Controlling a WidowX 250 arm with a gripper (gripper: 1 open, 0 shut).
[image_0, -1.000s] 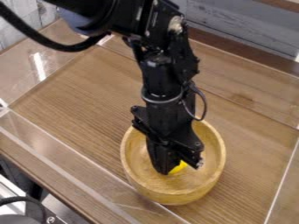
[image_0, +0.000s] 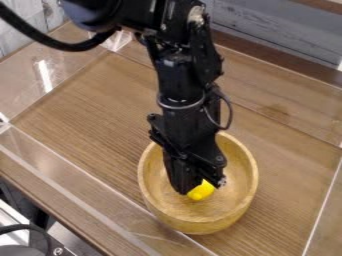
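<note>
My black gripper (image_0: 187, 170) reaches down into a tan bowl (image_0: 201, 215) at the lower middle of the view. A small yellow object (image_0: 201, 192) lies in the bowl, just below and right of the fingertips and partly hidden by them. The gripper is shut, with nothing visible between its fingers.
The wooden table (image_0: 80, 110) is clear to the left and to the right of the bowl. A white wall stands at the back, and clear edging runs along the lower left side of the table.
The gripper has shifted a little within the bowl and risen slightly since about a second ago, uncovering more of the yellow object.
</note>
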